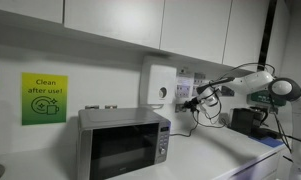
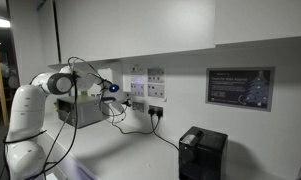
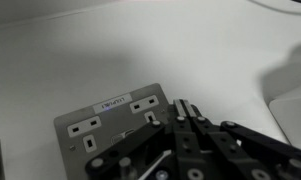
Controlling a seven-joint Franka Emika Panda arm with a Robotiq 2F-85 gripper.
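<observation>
In the wrist view my gripper is shut, with nothing showing between its fingers. Just to the left of its tips is a grey double socket plate (image 3: 115, 118) with a small label, set in the white wall. Whether the fingertips touch the plate or the wall cannot be told. Seen from the first exterior view, the arm (image 1: 235, 88) reaches leftward along the wall, its gripper (image 1: 191, 104) by the sockets. The second exterior view has the gripper (image 2: 127, 100) close to the wall, near a lower socket plate (image 2: 138, 106).
A microwave (image 1: 122, 143) stands on the white counter (image 1: 208, 150), below a wall dispenser (image 1: 157, 80). A black machine (image 2: 201, 154) is on the counter, with cables (image 2: 140, 131) hanging along the wall. Cabinets (image 2: 135, 30) overhang the arm. Much of the counter is clear.
</observation>
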